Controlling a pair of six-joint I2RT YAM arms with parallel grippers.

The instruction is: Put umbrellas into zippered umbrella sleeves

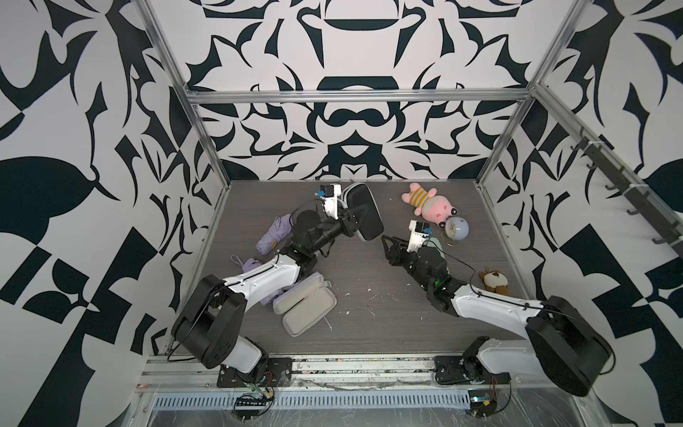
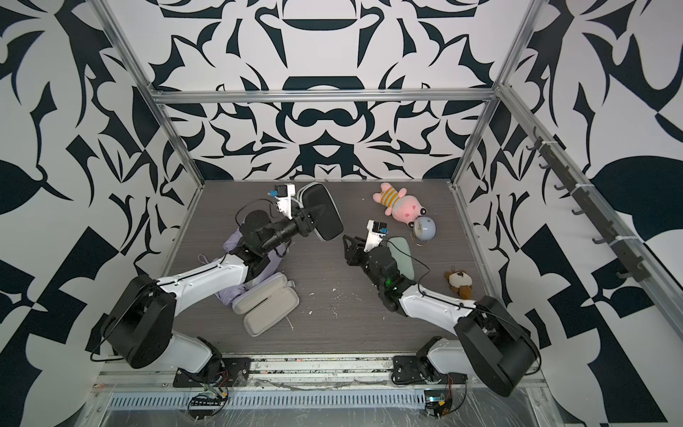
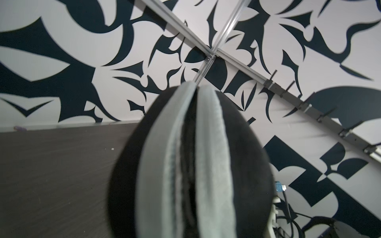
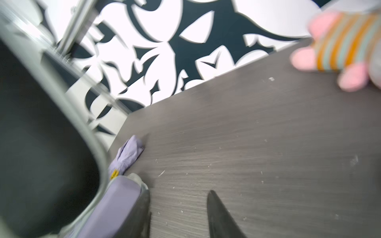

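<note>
My left gripper (image 1: 350,222) is raised over the middle back, shut on a black zippered case (image 1: 367,210) with grey zip edges, which fills the left wrist view (image 3: 246,166). My right gripper (image 1: 391,245) is open, just right of and below the case, empty between its fingertips. Purple folded umbrellas (image 1: 274,235) lie at the left, partly hidden by the left arm. A light grey case (image 1: 308,311) lies open at front left.
At the right are a pink striped plush (image 1: 434,207), a grey-blue round object (image 1: 456,228), a pale green case (image 2: 402,256) and a brown plush (image 1: 496,282). The front middle of the table (image 1: 370,320) is fairly clear.
</note>
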